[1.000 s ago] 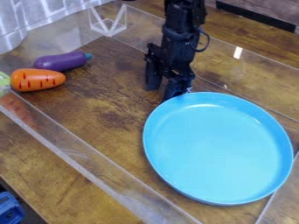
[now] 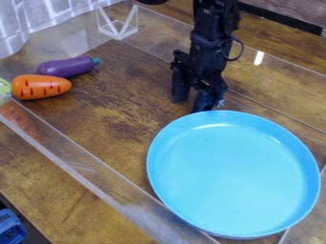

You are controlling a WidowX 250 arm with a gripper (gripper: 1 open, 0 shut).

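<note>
My black gripper (image 2: 197, 93) is low over the wooden board at the top middle, just behind the rim of a large blue plate (image 2: 232, 172). Its fingers are dark against the wood, and I cannot make out whether they are open or shut, or whether anything is between them. An orange carrot toy (image 2: 40, 87) and a purple eggplant toy (image 2: 67, 67) lie on the left.
The wooden surface (image 2: 95, 133) is bare between the toys and the plate. A clear plastic edge runs along the left and bottom, with a blue object (image 2: 8, 230) at the lower left corner.
The blue plate has shifted down and a little left, away from the top of the view. The gripper has moved very slightly.
</note>
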